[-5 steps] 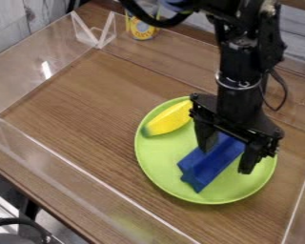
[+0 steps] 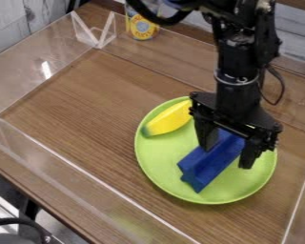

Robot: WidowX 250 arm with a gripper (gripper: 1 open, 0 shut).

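Observation:
A black gripper (image 2: 234, 133) is low over a green plate (image 2: 168, 168), open, its fingers around and above a blue bar-shaped block (image 2: 204, 166) lying on the plate. The gripper hides part of the block; whether the fingers touch it I cannot tell. A yellow banana (image 2: 168, 118) lies on the plate to the left of the block.
The wooden table (image 2: 79, 124) is clear on the left, with transparent panels along its edge. A yellow can (image 2: 142, 27) stands at the back. A dark cable hangs at the lower left.
The gripper has shifted only slightly over the block; the plate, banana and block look unmoved.

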